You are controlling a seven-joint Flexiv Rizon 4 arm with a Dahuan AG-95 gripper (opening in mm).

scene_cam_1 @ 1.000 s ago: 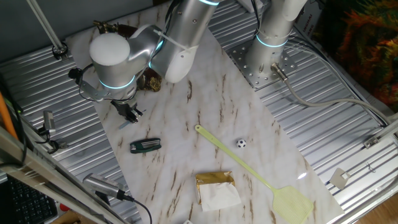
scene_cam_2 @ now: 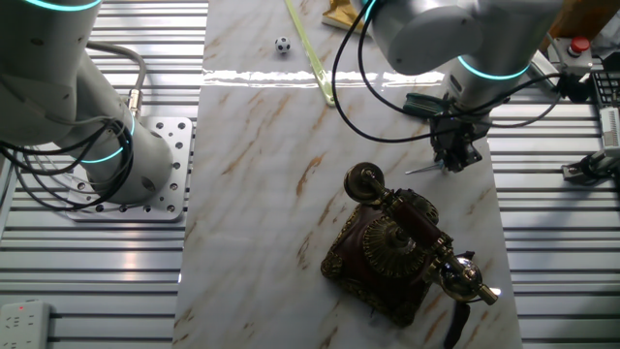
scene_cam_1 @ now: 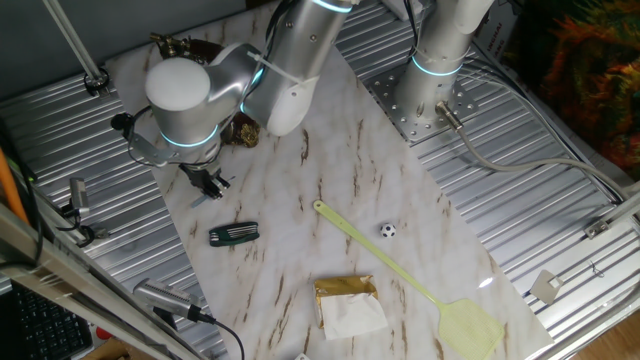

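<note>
My gripper (scene_cam_1: 214, 188) hangs low over the left edge of the marble-patterned board, its dark fingers pointing down. A thin greyish strip (scene_cam_2: 423, 171) sticks out beside the fingertips in exterior view 2; whether it is held or lies beneath them I cannot tell. Just in front of the gripper in exterior view 1 lies a dark green folding tool (scene_cam_1: 234, 234) with silvery bits, apart from the fingers. An ornate antique-style telephone (scene_cam_2: 387, 242) stands near the gripper, mostly hidden behind the arm in exterior view 1.
A yellow-green fly swatter (scene_cam_1: 380, 257) lies diagonally across the board. Near it are a small football (scene_cam_1: 388, 230) and a gold box with white paper (scene_cam_1: 350, 308). A camera (scene_cam_1: 172, 298) on a stand is at the left edge.
</note>
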